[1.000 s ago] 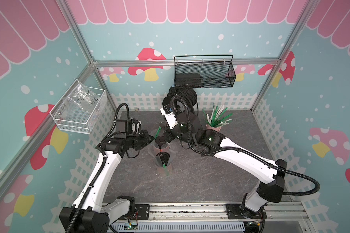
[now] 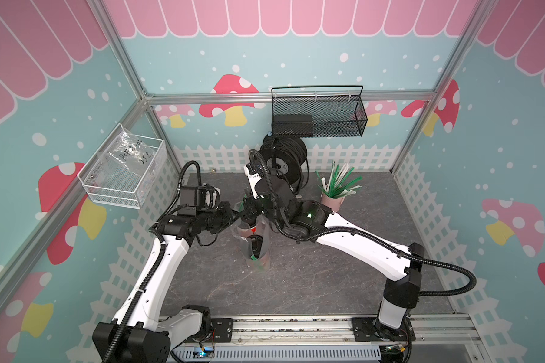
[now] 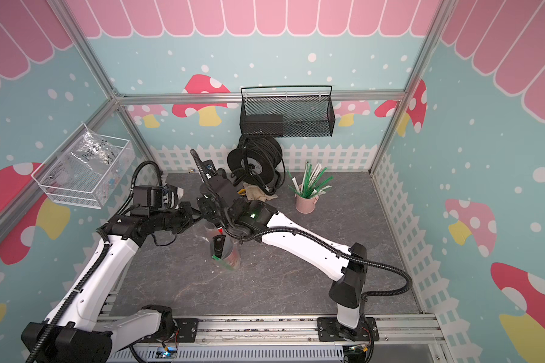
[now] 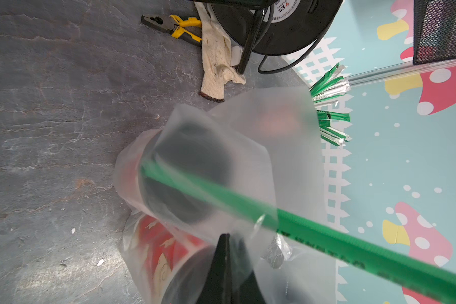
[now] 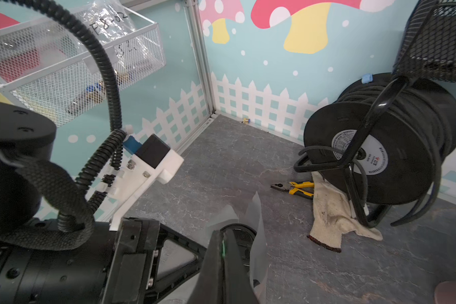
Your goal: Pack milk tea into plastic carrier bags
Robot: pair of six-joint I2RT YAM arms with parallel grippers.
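Note:
A translucent plastic bag (image 4: 288,157) stands around two cups on the table, one with a dark lid (image 2: 255,245) and one printed red (image 4: 159,248). A green straw (image 4: 329,235) slants across the bag in the left wrist view, its far end behind film. My left gripper is shut at the bag's upper edge, with film at its tips. From the right, my right gripper reaches over the bag beside the left one. It is shut; a thin green sliver shows at its fingers, but whether it grips anything is unclear.
A cable reel (image 5: 369,141), a glove (image 5: 331,212) and pliers (image 5: 293,189) lie behind. A pink cup of straws (image 3: 305,202) stands to the right. A white wire basket (image 2: 124,169) hangs on the left wall. Front and right table areas are otherwise clear.
My right arm has moved left and back, its gripper now over the bag's top and covering the rear cup and upright straw. The left arm has stayed still.

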